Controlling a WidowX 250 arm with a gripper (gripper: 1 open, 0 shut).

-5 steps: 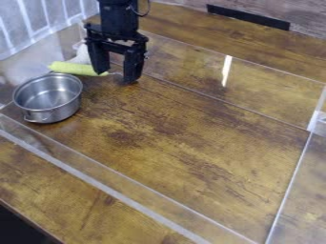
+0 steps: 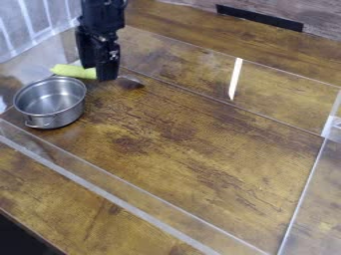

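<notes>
The dark gripper hangs at the upper left over a pale yellow-green object, partly hiding it; how far apart its fingers are is hard to make out. A small metal piece lies just right of that object on the wood. A steel pot with small handles sits at the left, nearer the camera.
Clear panels border the wooden table on the left, back, right and front. The middle and right of the tabletop are bare. A dark slot is at the back right.
The gripper has moved left and narrowed in outline, away from the spot over the small metal piece. The pot and yellow-green object look unmoved.
</notes>
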